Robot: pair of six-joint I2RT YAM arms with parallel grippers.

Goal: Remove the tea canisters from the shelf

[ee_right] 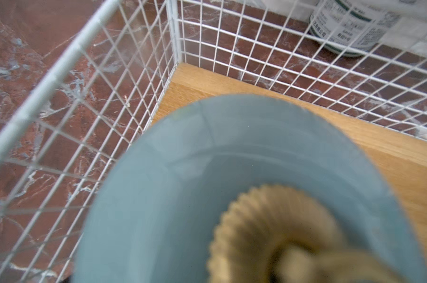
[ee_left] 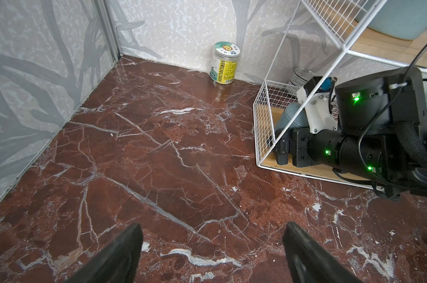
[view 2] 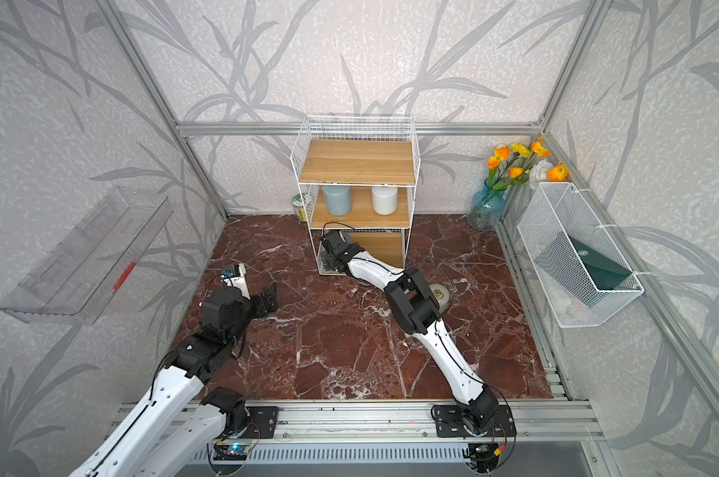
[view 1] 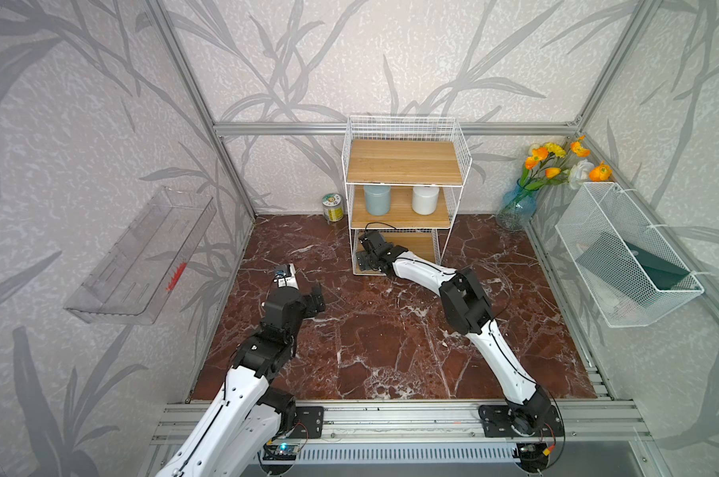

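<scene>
A grey-blue canister with a ribbed brass knob on its lid (ee_right: 142,198) stands on the bottom shelf, close to the wire side. My right gripper is at the front of this canister (ee_left: 292,118), inside the lower tier. Its fingers hardly show in the right wrist view, so whether they grip it is unclear. On the middle shelf sit another grey-blue canister (view 1: 376,200) and a white canister (view 1: 425,200). Well left of the shelf, my left gripper is open above bare table, nothing between its fingers.
The wire shelf's top board (view 1: 404,161) is empty. A yellow-labelled tin (ee_left: 224,63) stands left of the shelf, a flower vase (view 1: 518,206) right. A pale round object (view 2: 438,296) lies partly behind the right arm. Front-centre table is clear.
</scene>
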